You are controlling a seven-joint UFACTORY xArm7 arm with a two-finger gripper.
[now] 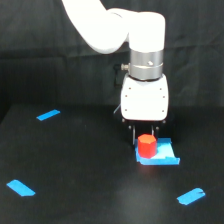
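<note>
A small red block (147, 146) is on the blue square (166, 159), towards that square's left side. Directly over and behind the block is my white gripper (145, 130), pointing down. Its dark fingers stand apart on either side of the block's upper part. Whether they touch the block cannot be told at this size, as the block covers part of the space between them.
Blue strips of tape lie on the black table at the back left (48, 115), front left (20, 188) and front right (190, 196). Free table surrounds them. A dark curtain hangs behind.
</note>
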